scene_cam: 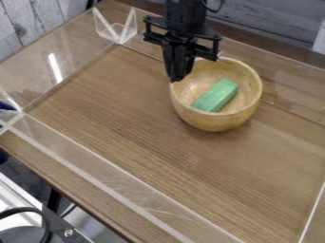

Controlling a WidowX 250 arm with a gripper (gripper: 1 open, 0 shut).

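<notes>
The black gripper (180,63) hangs from the top of the view over the left part of a wooden bowl (196,115), near its back rim. It appears shut, with nothing visible between its fingertips. In the bowl, near its centre, lies a green block (218,96), tilted diagonally.
A clear plastic object (116,24) stands at the back left of the wooden table (102,142). The left and front of the tabletop are free. Black cables (28,214) run at the lower left edge.
</notes>
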